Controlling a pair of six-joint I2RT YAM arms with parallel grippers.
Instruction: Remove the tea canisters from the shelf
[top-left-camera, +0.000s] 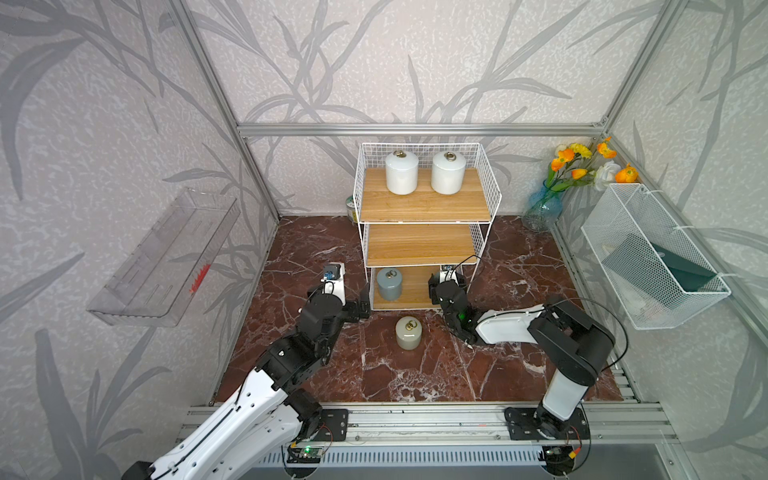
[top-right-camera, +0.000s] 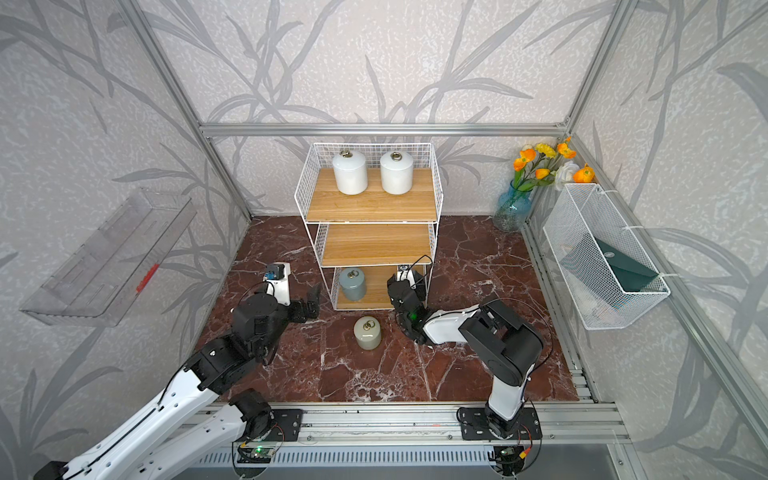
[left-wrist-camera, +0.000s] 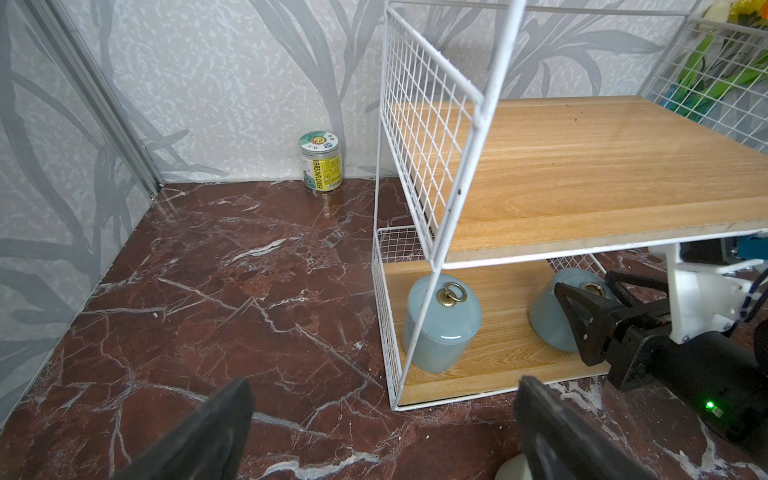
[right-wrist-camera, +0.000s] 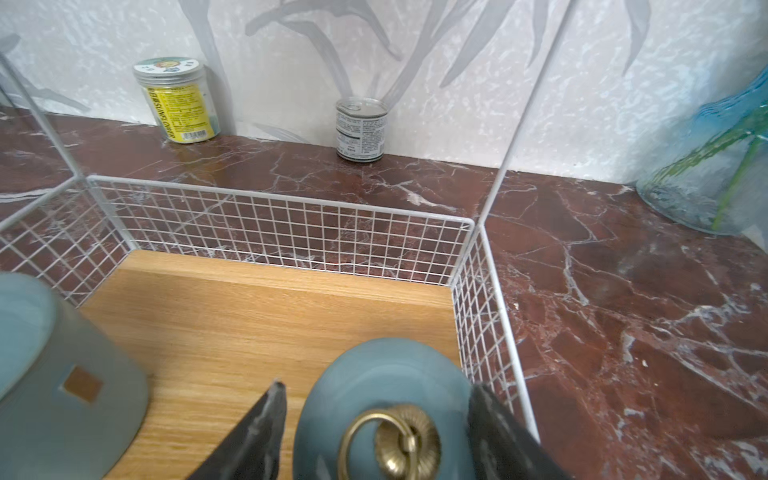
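Two white canisters, one on the left (top-left-camera: 401, 173) and one on the right (top-left-camera: 448, 173), stand on the top shelf (top-left-camera: 420, 209). On the bottom shelf, a blue-grey canister (left-wrist-camera: 443, 324) is at the left; a second blue-grey canister (right-wrist-camera: 384, 384) is at the right. My right gripper has its fingers on both sides of this second canister, part open, with a narrow gap visible on the left. A grey-beige canister (top-left-camera: 408, 334) stands on the table before the shelf. Left of the shelf, my left gripper is open and empty.
The middle shelf (top-right-camera: 376, 244) is bare. White wire sides (right-wrist-camera: 492, 320) rise close to the right gripper. Behind the shelf stand a yellow-labelled can (right-wrist-camera: 180, 100) and a small tin (right-wrist-camera: 361, 129). The marble table (left-wrist-camera: 200, 320) left of the shelf is clear.
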